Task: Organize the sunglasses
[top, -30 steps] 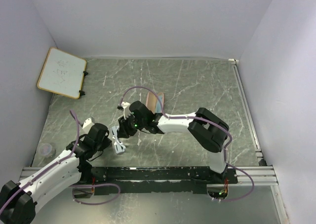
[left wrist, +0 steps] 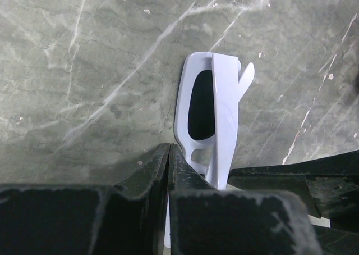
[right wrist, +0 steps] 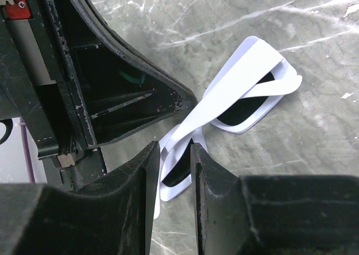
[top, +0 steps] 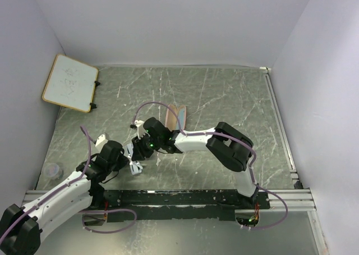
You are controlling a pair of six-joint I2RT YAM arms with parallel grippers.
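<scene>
The white sunglasses (top: 135, 167) with dark lenses lie on the grey marbled table between my two grippers, near the front left. In the left wrist view one temple of the sunglasses (left wrist: 226, 109) crosses the frame, and another sticks out at an angle. My left gripper is at their middle, its fingers close together with a narrow gap. My right gripper stands open over the near part of the sunglasses (right wrist: 224, 106); part of a white temple shows between its fingers, not gripped. Its fingers hide some of the frame.
Behind the right arm lies a brown and light-blue object (top: 175, 117), partly covered. A whiteboard (top: 70, 82) lies at the back left, and a clear round container (top: 53, 171) at the left edge. The table's right side is free.
My right gripper has shifted slightly left, closer to the sunglasses and the left gripper. The left arm has barely moved, and the sunglasses appear to lie in the same place.
</scene>
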